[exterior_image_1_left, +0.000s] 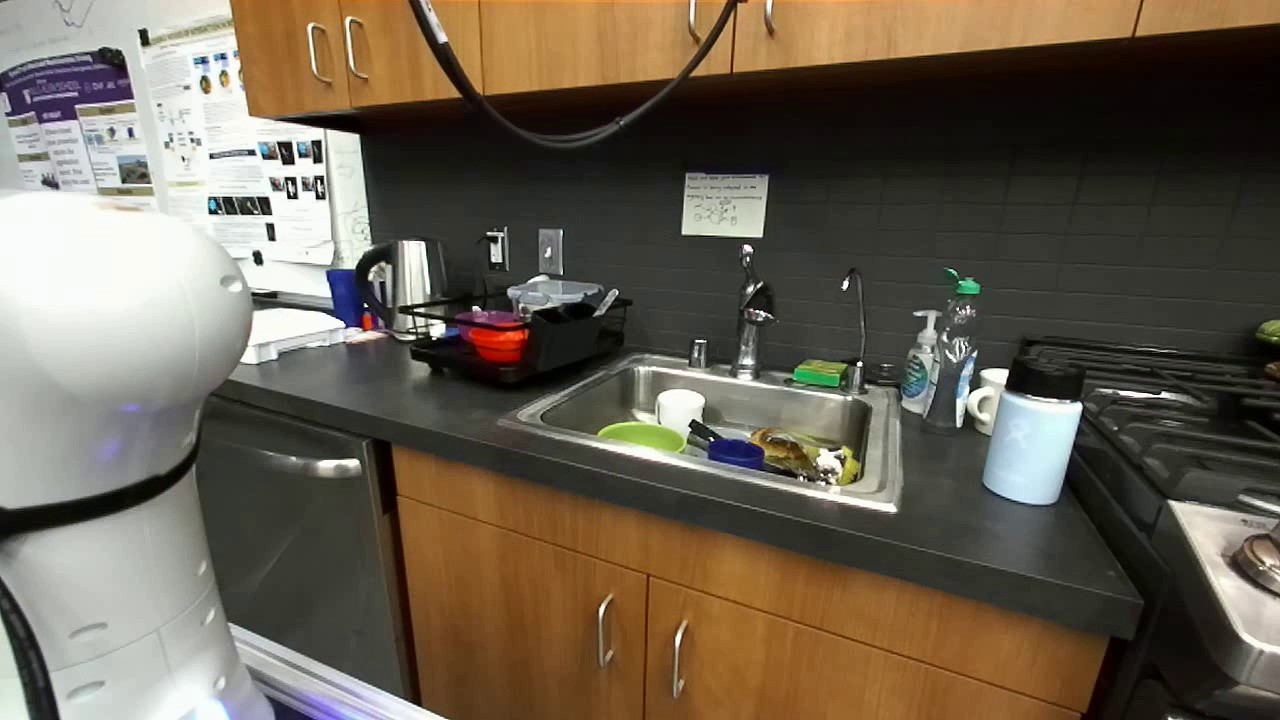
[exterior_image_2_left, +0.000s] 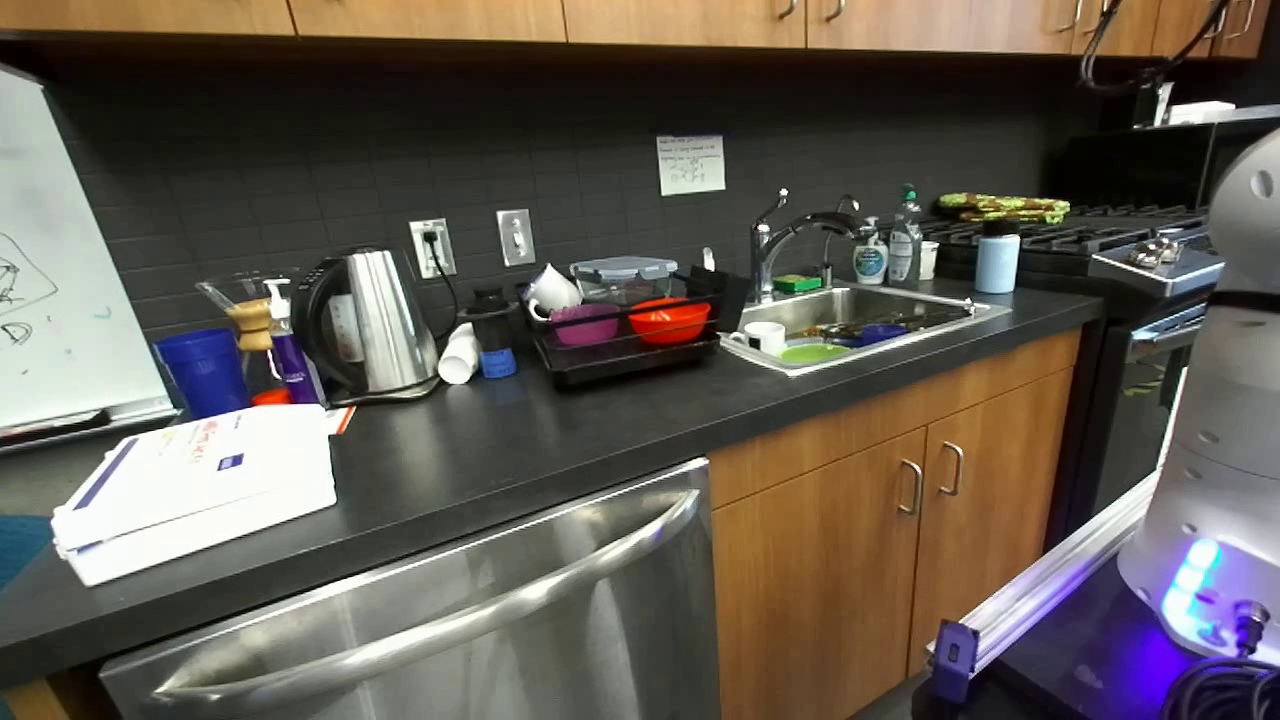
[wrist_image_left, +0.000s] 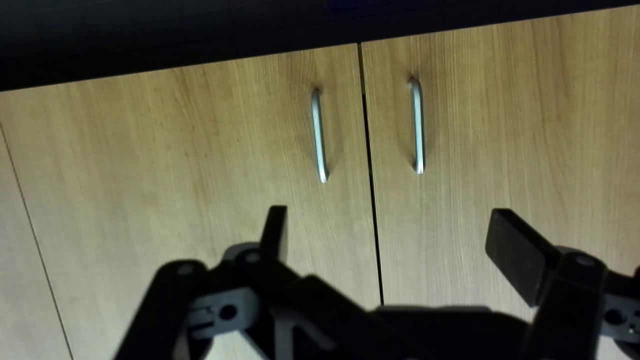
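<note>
My gripper is open in the wrist view, its two dark fingers wide apart with nothing between them. Beyond it are wooden cabinet doors, a left door (wrist_image_left: 180, 180) and a right door (wrist_image_left: 510, 150), both closed with a thin dark gap between them. The left door carries a vertical metal handle (wrist_image_left: 319, 137), and the right door has a matching handle (wrist_image_left: 418, 126). Both handles appear above the fingertips in that view, and neither is touched. Neither exterior view shows the gripper; only part of the white arm (exterior_image_1_left: 96, 360) is visible there.
A steel sink (exterior_image_1_left: 888, 462) holds a white mug (exterior_image_1_left: 680, 410), a green bowl (exterior_image_1_left: 642, 436) and other dishes. Beside it stand a dish rack (exterior_image_2_left: 576, 360) and a light-blue bottle (exterior_image_1_left: 1032, 444). A black cable (exterior_image_1_left: 576, 138) hangs before the upper cabinets. Counter above the dishwasher (exterior_image_2_left: 480, 612) is mostly clear.
</note>
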